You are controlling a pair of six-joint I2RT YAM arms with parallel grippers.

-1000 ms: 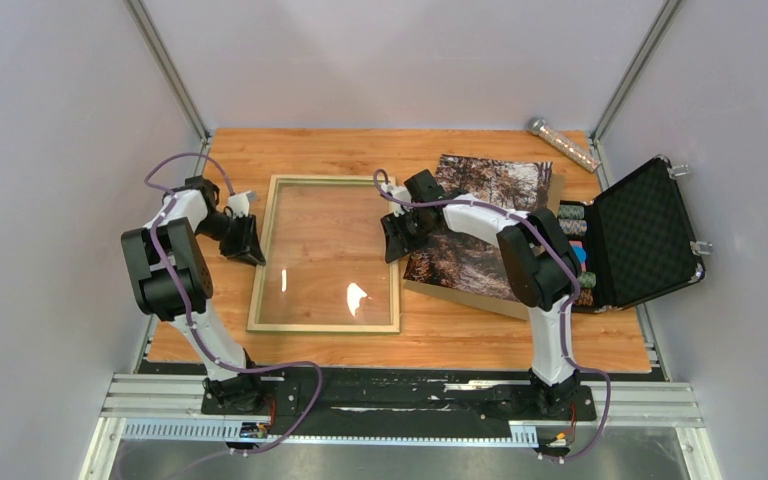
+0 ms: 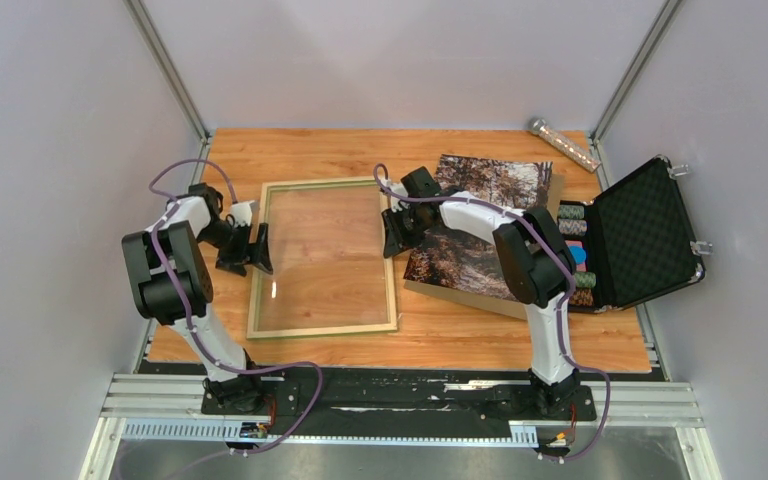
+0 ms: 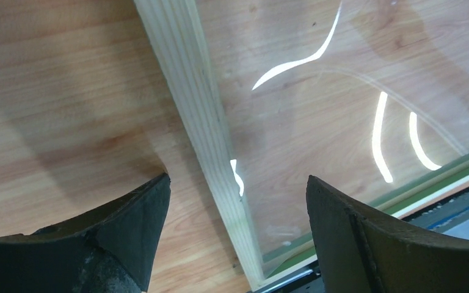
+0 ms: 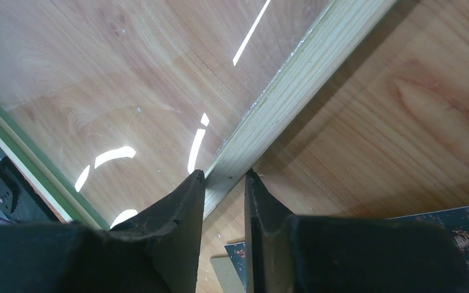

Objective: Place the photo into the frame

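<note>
The pale wooden frame (image 2: 324, 331), with a clear pane, lies left of centre on the table. At its left rail, my left gripper (image 2: 247, 266) is open; in the left wrist view the rail (image 3: 210, 140) runs between the spread fingers, touching neither. My right gripper (image 2: 391, 242) has its fingers on either side of the right rail (image 4: 281, 101), close against it; whether they grip it cannot be told. The photo (image 2: 495, 190), a dark woodland print, lies to the right, partly covered by my right arm.
Under the photo a brown board (image 2: 460, 294) sticks out. An open black case (image 2: 650, 240) with rolls inside stands at the right, and a clear tube (image 2: 564, 144) lies at the back right. Bare table (image 2: 340, 150) shows behind the frame.
My left gripper's fingers have spread apart from around the left rail. The frame's top side has shifted slightly left, and the larger bright reflection on the pane is gone. My right gripper has barely moved.
</note>
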